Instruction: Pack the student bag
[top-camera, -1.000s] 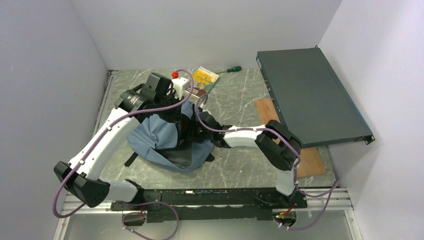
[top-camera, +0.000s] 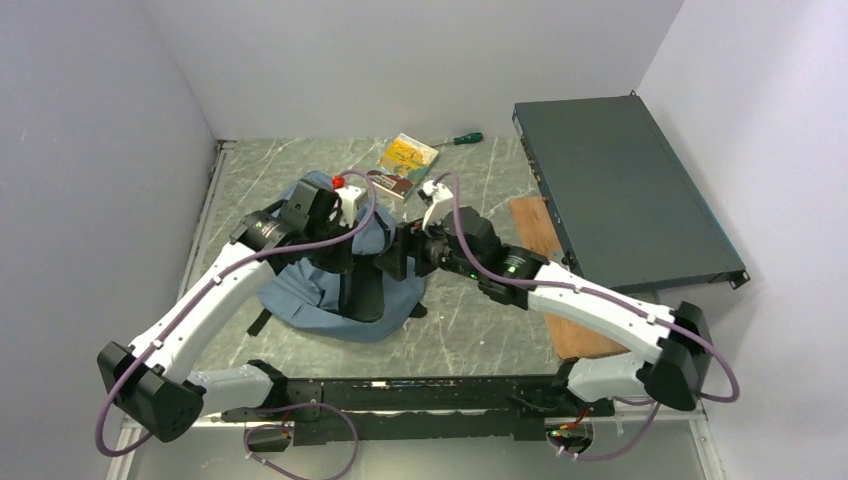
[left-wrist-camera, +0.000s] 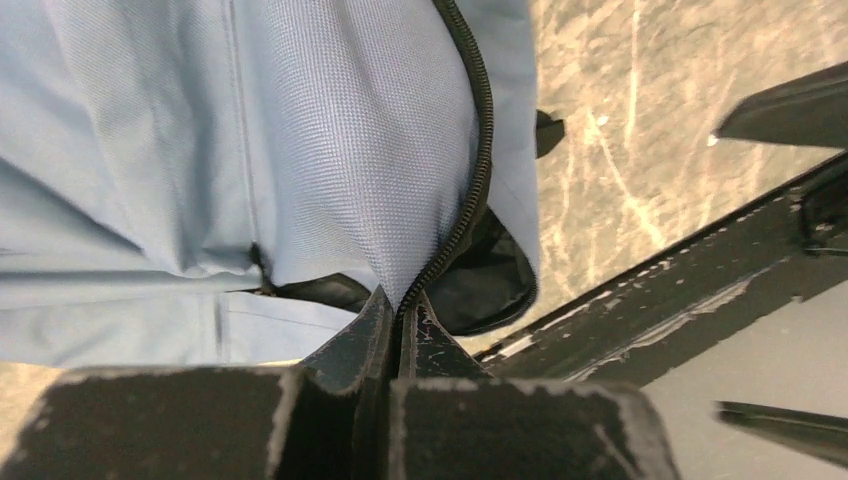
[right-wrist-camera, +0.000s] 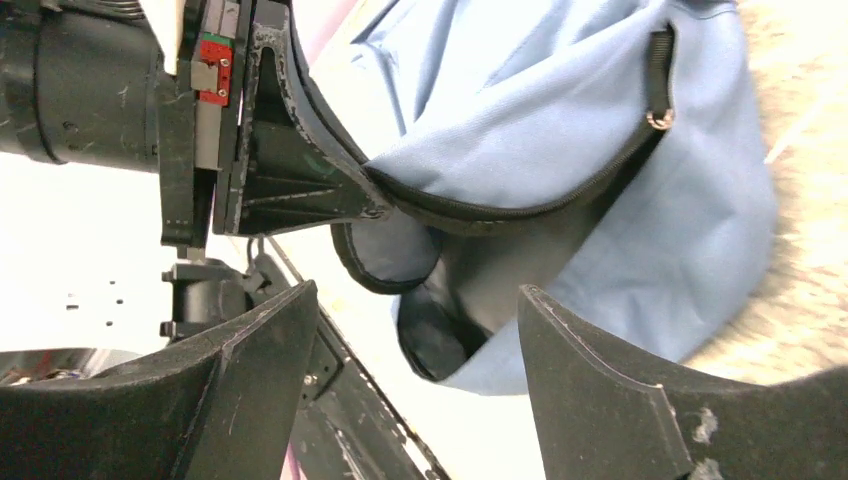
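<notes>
The blue-grey bag (top-camera: 330, 315) lies on the marble surface at left, its dark inside showing under a raised zippered edge (right-wrist-camera: 520, 150). My left gripper is shut on that zipper edge, which runs up from its fingertips in the left wrist view. In the right wrist view my right gripper stands open over the bag's opening, with nothing between its fingers, close to the left gripper.
A book (top-camera: 408, 158) and a screwdriver (top-camera: 467, 139) lie behind the bag. A wooden board (top-camera: 585, 335) lies at right under a large dark panel (top-camera: 620, 185). The marble is clear between bag and board.
My right arm has risen and moved up out of the bag's opening, its elbow swinging toward the front right. The left gripper has lowered slightly toward the left.
</notes>
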